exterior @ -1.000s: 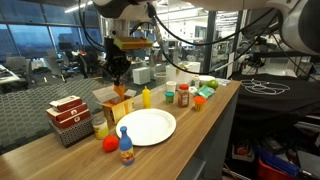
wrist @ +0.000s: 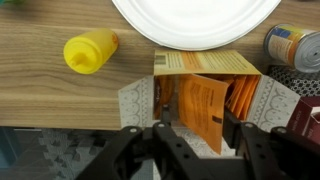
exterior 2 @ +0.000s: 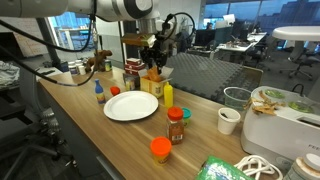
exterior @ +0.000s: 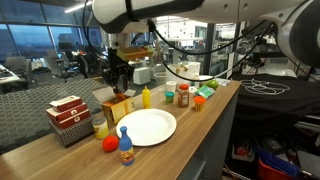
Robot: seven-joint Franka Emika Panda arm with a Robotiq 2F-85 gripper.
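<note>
An open cardboard box with its flaps spread stands on the wooden counter. Several orange packets are inside it, one upright near the middle. My gripper is above the box with its fingers apart on either side of that packet. A gap shows beside the left finger; whether the right finger touches the packet is hard to tell. From the side, the gripper is just over the box, and orange shows at the box opening.
Close to the box are a white plate, a yellow bottle, a can and stacked red-and-white boxes. A blue bottle and a red tomato-like item lie nearer the front. Jars and cups stand on the counter past the plate.
The orange packet has gone down from above the box into its opening, the gripper lowering with it. The fingers now stand apart around the packet. The box and plate have stayed put.
</note>
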